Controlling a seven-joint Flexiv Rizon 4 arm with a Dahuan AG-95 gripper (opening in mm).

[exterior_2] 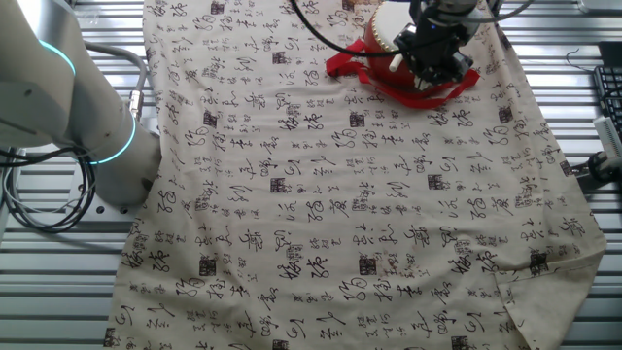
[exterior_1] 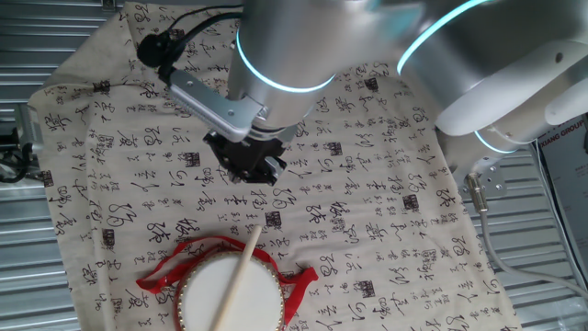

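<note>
A small drum with a white head (exterior_1: pixel 211 292) and studded rim lies near the front edge of exterior view 1, a red ribbon (exterior_1: pixel 162 273) spread around it. Across its head rests a pale wooden drumstick (exterior_1: pixel 241 274), one end jutting past the rim. My black gripper (exterior_1: pixel 258 173) hangs above the cloth, apart from the stick's end in that view. In exterior view 2 the gripper (exterior_2: pixel 442 70) covers part of the red drum body (exterior_2: pixel 401 84), and only a short piece of the stick (exterior_2: pixel 396 63) shows. Whether the fingers are apart is unclear.
A cream cloth (exterior_2: pixel 321 224) with black characters covers the table and is mostly bare. Its corner (exterior_2: pixel 549 301) is creased in exterior view 2. A dark cable (exterior_2: pixel 335 44) from the arm crosses in front of the drum there.
</note>
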